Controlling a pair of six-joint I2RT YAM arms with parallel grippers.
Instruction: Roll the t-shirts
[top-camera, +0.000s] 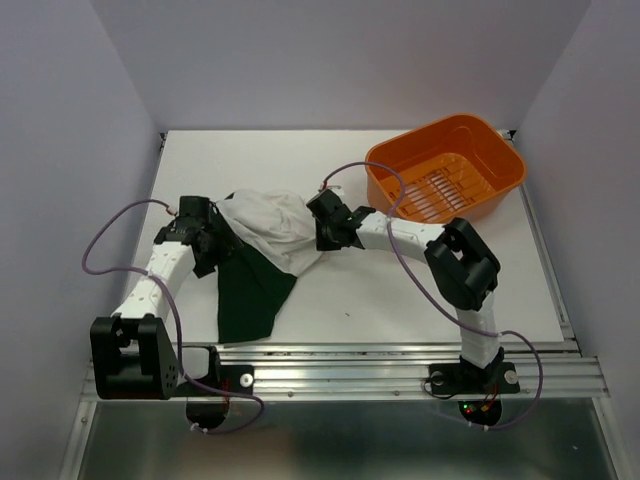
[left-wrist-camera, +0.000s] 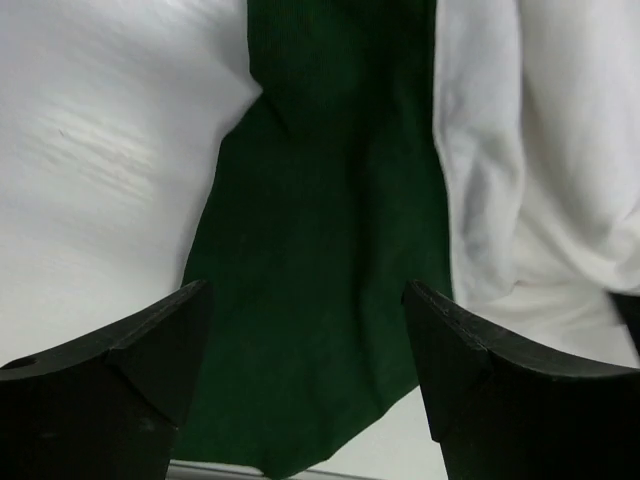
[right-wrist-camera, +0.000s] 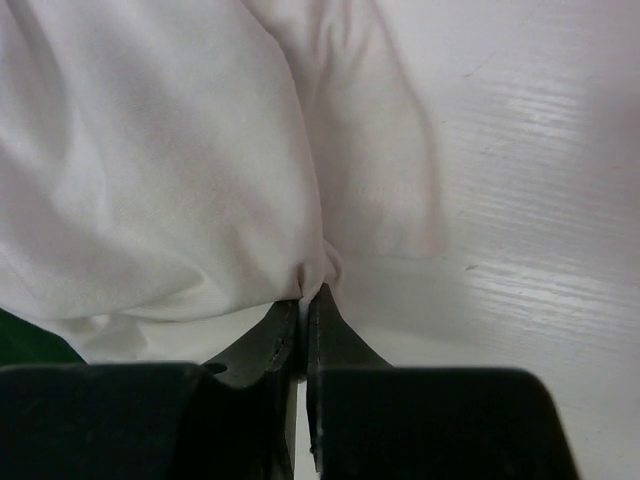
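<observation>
A dark green T-shirt (top-camera: 250, 310) lies spread toward the front edge, with a bunched white T-shirt (top-camera: 272, 222) over its upper right part. My left gripper is over the green cloth, fingers apart, nothing held between them. My right gripper is shut on the white T-shirt at its right edge, with cloth gathered between the fingertips.
An orange basket (top-camera: 500, 170) stands at the back right. Bare white table (top-camera: 360, 300) lies right of the shirts and behind them. The front metal rail runs just below the green shirt.
</observation>
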